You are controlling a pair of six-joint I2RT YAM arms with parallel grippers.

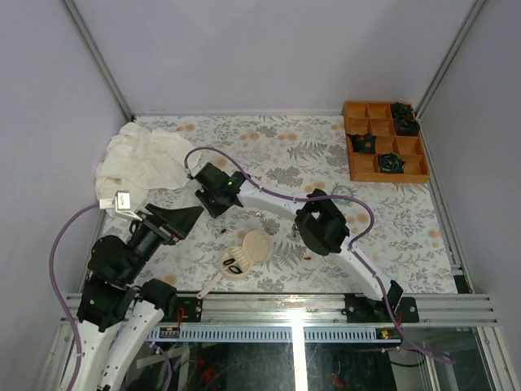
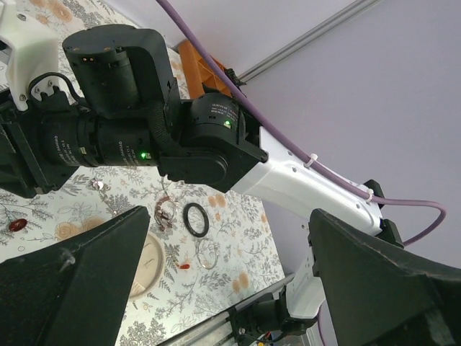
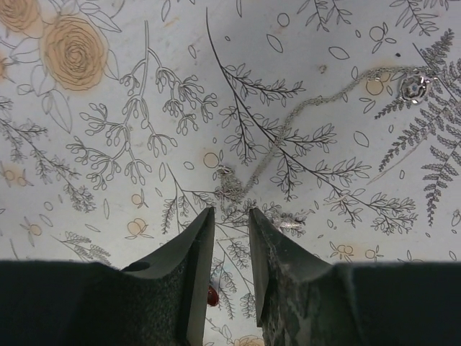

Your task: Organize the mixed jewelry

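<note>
In the right wrist view a thin silver chain necklace (image 3: pixel 290 119) curves across the floral cloth, with a round clear pendant (image 3: pixel 415 88) at one end. The clump at its other end lies just beyond the tips of my right gripper, whose fingers stand a narrow gap apart with nothing visibly gripped. A dark red piece (image 3: pixel 212 295) shows beside a finger. My left gripper is wide open and empty, close to the right one at the left of the top view. The wooden compartment box (image 1: pixel 361 173) sits at the back right, black items in some cells.
A round wooden-coloured disc (image 1: pixel 258 244) and a paddle-shaped piece (image 1: pixel 234 264) lie near the front edge. A black ring (image 2: pixel 195 220) and a clear ring (image 2: pixel 208 254) lie on the cloth. White fabric (image 1: pixel 146 159) is bunched at the back left. The right arm spans the middle.
</note>
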